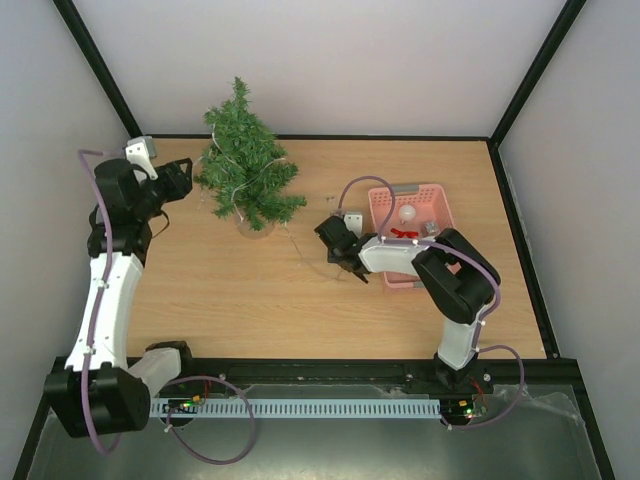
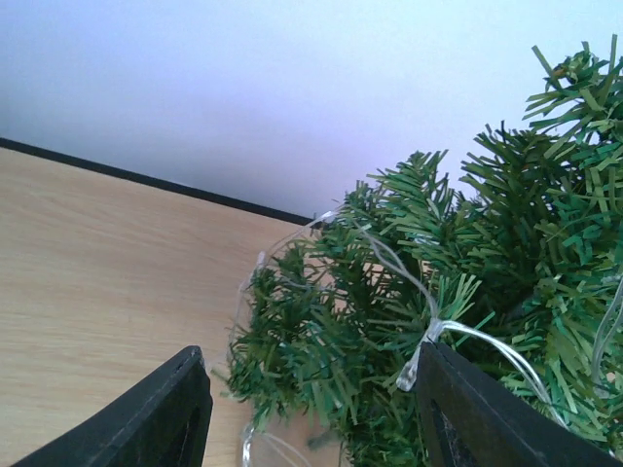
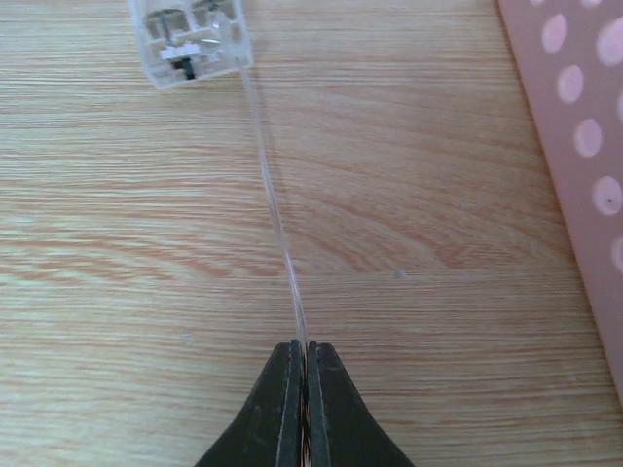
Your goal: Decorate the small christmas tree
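The green christmas tree (image 1: 245, 165) stands at the back left, with clear wire strung over its branches, as the left wrist view shows on the foliage (image 2: 516, 243). My left gripper (image 1: 175, 175) is open just left of the tree, nothing between its fingers. My right gripper is low over the table beside the basket, shut on a thin clear wire (image 3: 273, 195). That wire runs to a small clear plastic box (image 3: 190, 44) on the table.
A pink basket (image 3: 565, 126) on the right holds a white ball (image 1: 407, 213) and red items. The front middle of the wooden table (image 1: 260, 310) is bare.
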